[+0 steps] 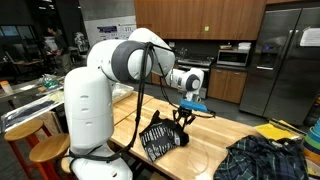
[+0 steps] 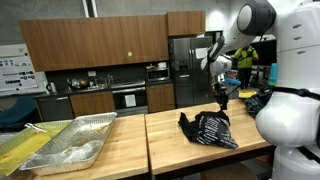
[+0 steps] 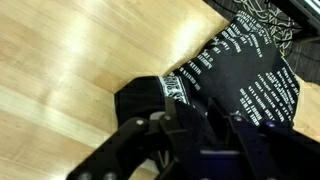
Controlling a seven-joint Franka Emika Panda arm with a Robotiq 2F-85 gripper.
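Observation:
A dark cloth with white stripes lies crumpled on the wooden table. In the wrist view its striped part spreads toward the upper right, while a plain black part lies to the left. My gripper is low over the cloth's far side, pointing down. Its dark fingertips stand apart at the bottom of the wrist view, with black cloth beneath and around them. Black on black makes it hard to see whether a fold lies between them. In exterior view 2 the cloth sits below the gripper.
A dark checked cloth heap covers the table's right side, near a yellow item. A person stands behind the table. Foil-like trays are at the left in exterior view 2. Bare wood lies between.

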